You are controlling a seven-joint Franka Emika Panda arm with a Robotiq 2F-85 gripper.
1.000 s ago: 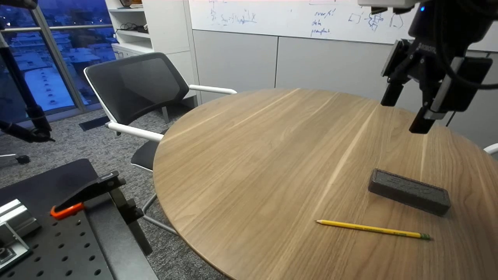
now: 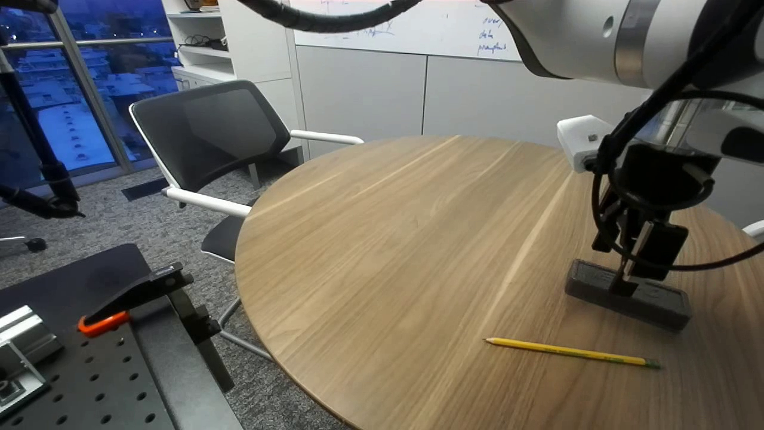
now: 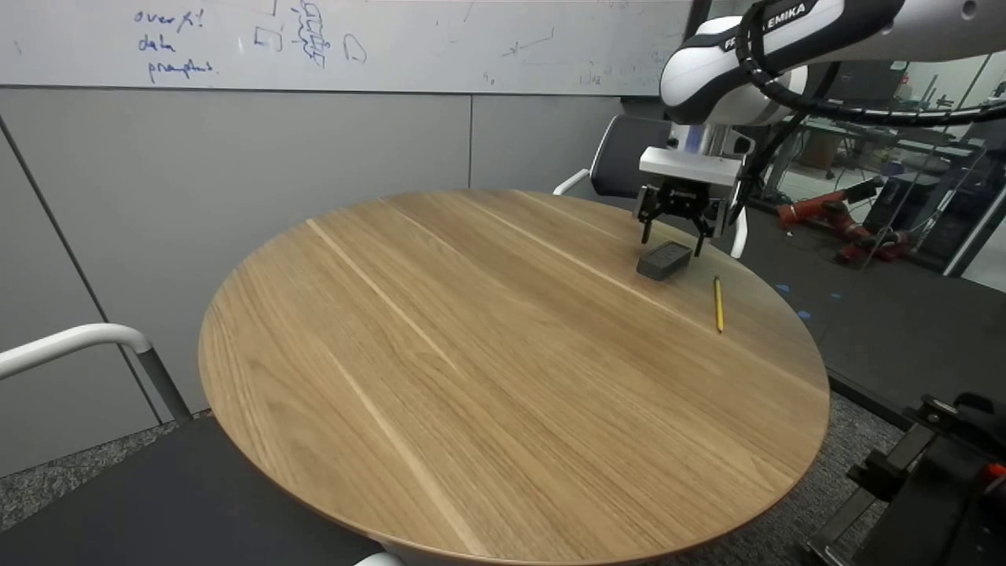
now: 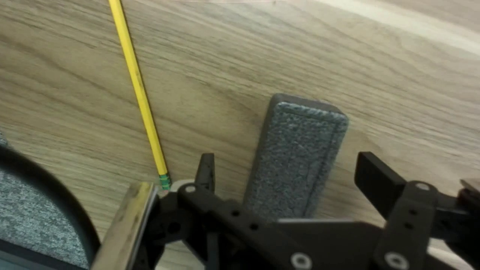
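A dark grey block that looks like a whiteboard eraser [image 2: 587,280] lies flat on the round wooden table. Just above it my gripper [image 2: 614,269] points down, its fingers open. From the wrist, the eraser [image 4: 297,153] runs lengthwise between the two spread fingers, with clear space on both sides; its near end is hidden behind the gripper body. Exterior view 2 has the gripper [image 3: 672,240] over the eraser [image 3: 664,261] as well. A yellow pencil [image 2: 573,351] with a green-banded end rests beside the eraser, apart from it; in the wrist view the pencil [image 4: 139,90] lies left of the fingers.
Most of the wooden table [image 3: 490,377] is bare. Its rim curves close by on the pencil's side. A mesh chair [image 2: 215,136] and a dark cart [image 2: 143,358] with a perforated plate stand off the table. A black cable [image 2: 716,265] loops beside the gripper.
My gripper has come down from well above the table to just over the eraser, and has turned. The eraser and pencil have not moved.
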